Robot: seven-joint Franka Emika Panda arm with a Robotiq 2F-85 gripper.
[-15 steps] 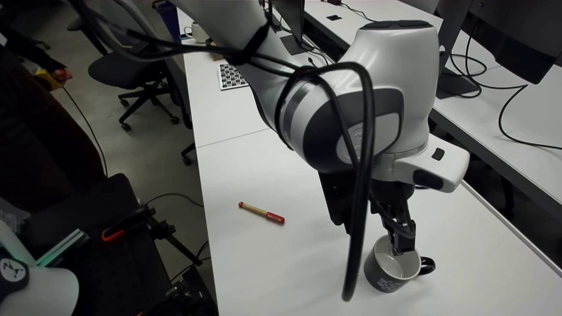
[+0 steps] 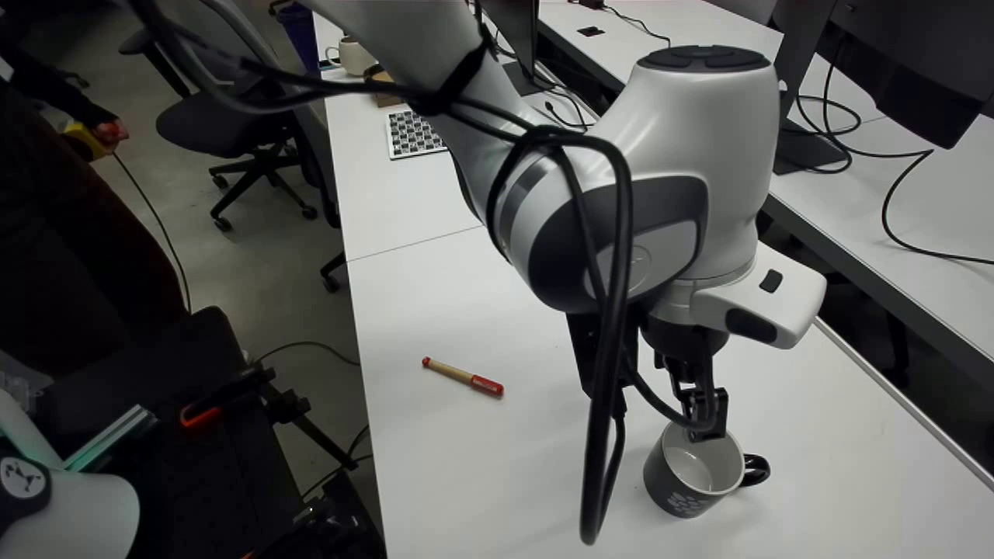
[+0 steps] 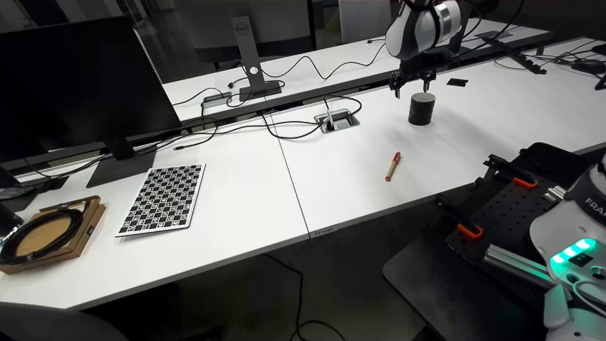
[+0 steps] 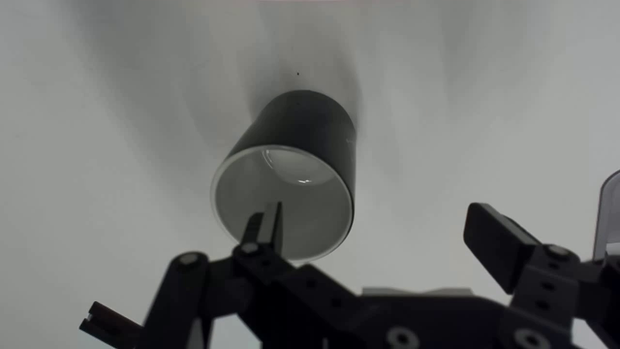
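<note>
A dark mug with a pale inside stands upright on the white table, its black handle pointing right in exterior view 1. Above its rim hangs my gripper, wide open with nothing between its fingers. In the wrist view one finger overlaps the mug's mouth, while the other finger is out over bare table. Whether the first finger dips inside the mug is hard to judge. A red and tan marker lies flat on the table, well away from the mug.
Cables run from a recessed socket box near the table's back edge. A checkered board, a monitor and a cardboard box with a cable coil occupy the far end. Table around mug and marker is clear.
My gripper has lowered slightly and shifted a little to the left over the mug in exterior view 1. The arm's hanging cable has swung left. Mug and marker have stayed put.
</note>
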